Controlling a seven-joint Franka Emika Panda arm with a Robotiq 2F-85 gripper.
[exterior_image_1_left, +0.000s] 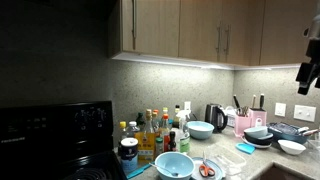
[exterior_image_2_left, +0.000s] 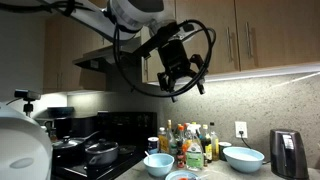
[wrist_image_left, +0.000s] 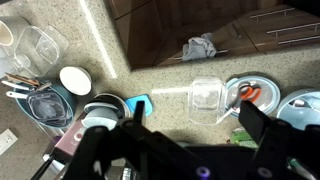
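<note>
My gripper is open high above the counter, its dark fingers wide apart at the bottom of the wrist view and nothing held between them. In exterior view 1 only part of the gripper (exterior_image_1_left: 308, 68) shows, at the right edge. Below it lie a clear plastic container (wrist_image_left: 207, 100) and a plate (wrist_image_left: 269, 101) bearing a utensil with a red part. A light blue bowl (wrist_image_left: 301, 111) sits beyond the plate, partly cut off by the frame. Left of the container is a small blue sponge-like piece (wrist_image_left: 139, 105).
Bottles (exterior_image_1_left: 147, 140) crowd the counter near the wall, with a kettle (exterior_image_1_left: 215, 117) to their right. Stove (exterior_image_1_left: 55, 135) at left; cabinets (exterior_image_1_left: 160, 30) overhead. A lidded pot (wrist_image_left: 103, 110), a white bowl (wrist_image_left: 75, 80) and a grey cloth (wrist_image_left: 198, 48) also show.
</note>
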